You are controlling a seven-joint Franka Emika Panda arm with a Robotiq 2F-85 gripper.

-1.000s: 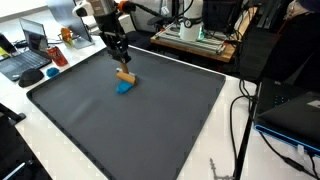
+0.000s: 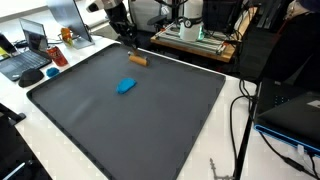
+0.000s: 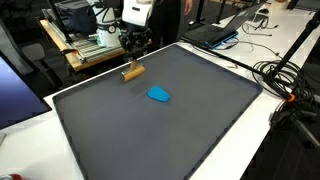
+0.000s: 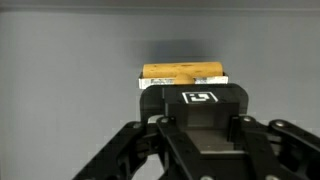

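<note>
A wooden, light-brown block (image 2: pixel 137 59) with a rounded bar shape is near the far edge of the dark mat in exterior view 1. My gripper is shut on it: in the wrist view, the wooden bar (image 4: pixel 181 70) lies across, just beyond the black fingers, with a pale printed strip along it. The grip itself is mostly hidden by the gripper body. In exterior view 2 the same block (image 3: pixel 133 71) sits below the dark gripper at the mat's edge. Whether it touches the mat, I cannot tell. Apart from it lies a small blue piece (image 3: pixel 158 93).
The dark mat (image 2: pixel 130 115) is otherwise bare, with wide free room. A red object (image 2: pixel 57 56), a dark mouse (image 2: pixel 52 72) and a laptop (image 2: pixel 20 62) stand off its left side in exterior view 1. Cables (image 3: pixel 275 70) lie on the right in exterior view 2.
The wooden block, held by my gripper, has moved from beside or above the blue piece toward the far edge of the mat. The blue piece has stayed about where it was.
</note>
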